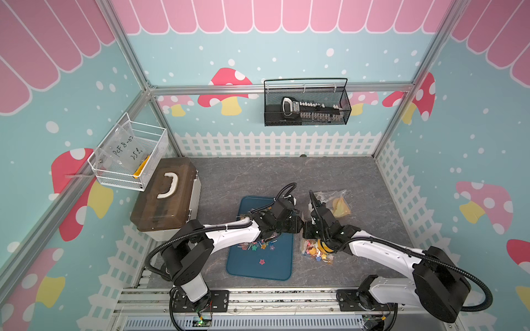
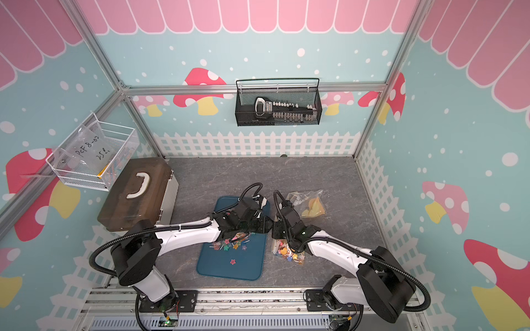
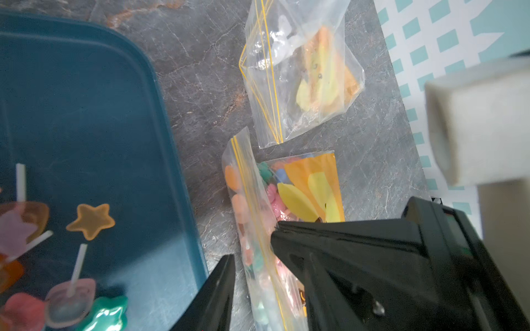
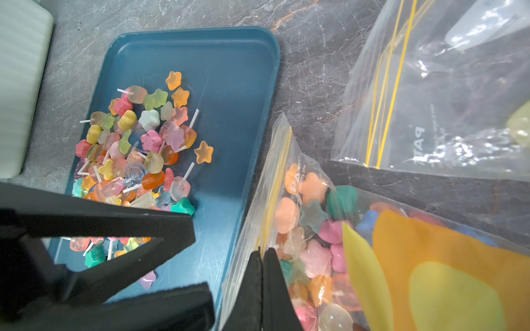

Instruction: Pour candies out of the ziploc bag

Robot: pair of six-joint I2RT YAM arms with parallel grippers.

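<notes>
On the grey table, just right of the blue tray point(image 4: 259, 115), lies a candy-filled ziploc bag point(image 4: 309, 237) with a yellow zip strip and an orange-yellow picture. My right gripper is shut at the zip edge, and the thin film runs in to its fingertips. Open, my left gripper has its two fingers on either side of the zip flap in the left wrist view; whether they touch the film cannot be told. Both grippers nearly meet above the bag in the top views. Loose candies point(image 4: 138, 149) are spread on the tray.
A second ziploc bag point(image 3: 303, 82) with an orange-yellow picture lies behind the first. At the left stands a brown-lidded box point(image 1: 165, 193). A wire basket point(image 1: 307, 107) hangs on the back wall. The rear of the table is clear.
</notes>
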